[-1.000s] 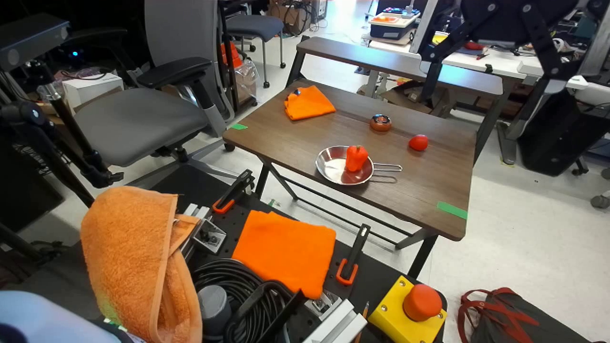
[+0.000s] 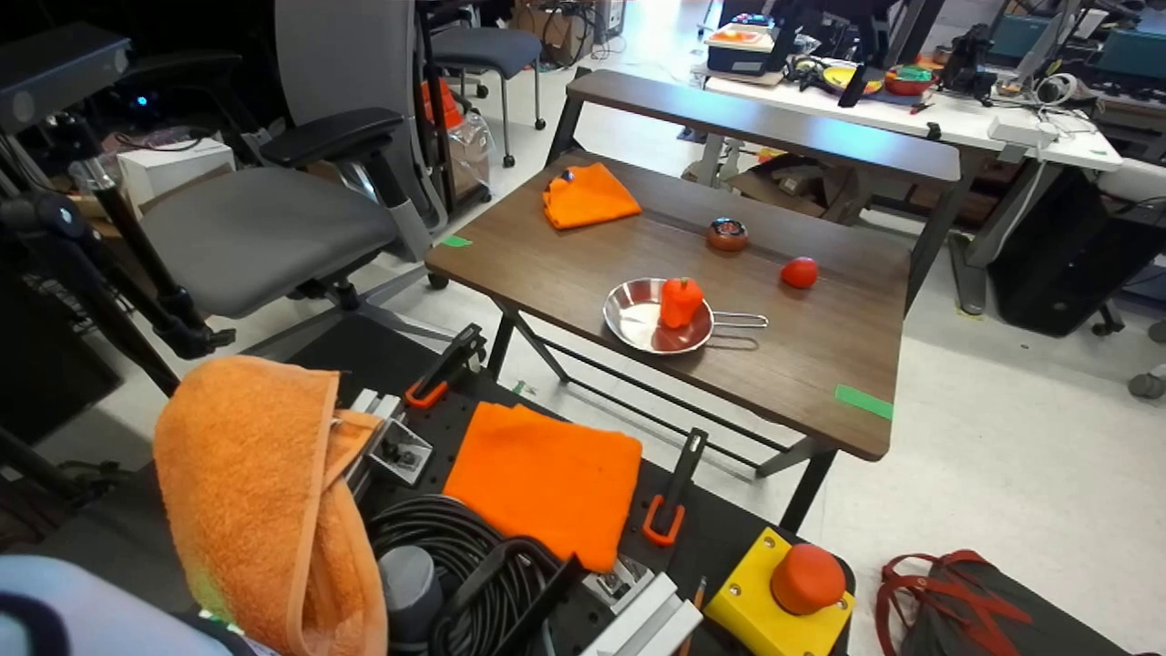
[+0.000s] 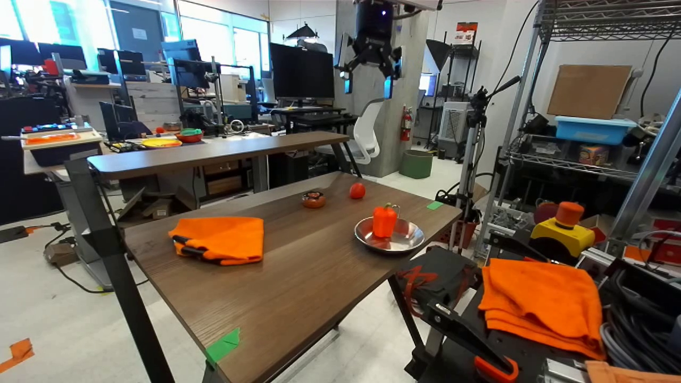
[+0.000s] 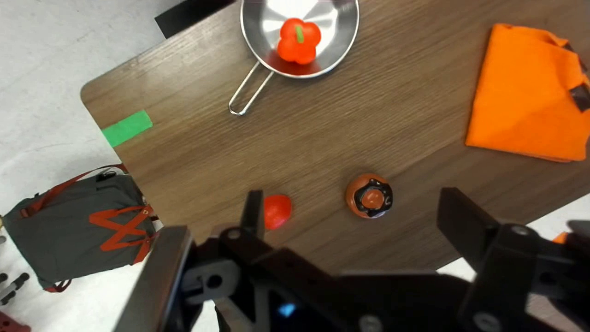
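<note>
My gripper is open and empty, its two fingers wide apart in the wrist view. In exterior view 2 the gripper (image 3: 368, 86) hangs high over the far side of the table, well clear of everything. A red-orange bell pepper (image 3: 384, 222) stands upright in a shiny steel pan (image 4: 345, 47) near the table's front edge. Below and between the fingers in the wrist view is a brown pot-shaped item (image 4: 373, 196) with a black patterned top. A red strawberry (image 2: 800, 272) sits apart, partly beside the left finger in the wrist view. A folded orange cloth (image 2: 590, 198) lies at the table's other end.
A raised shelf (image 2: 765, 126) runs along the table's back edge. Green tape (image 2: 864, 401) marks the tabletop's corners. The middle of the wooden table (image 3: 281, 287) is bare. Close by stands a dark cart with another orange cloth (image 2: 547, 476) and a yellow-and-red button box (image 2: 754, 596).
The table's objects stay where they were.
</note>
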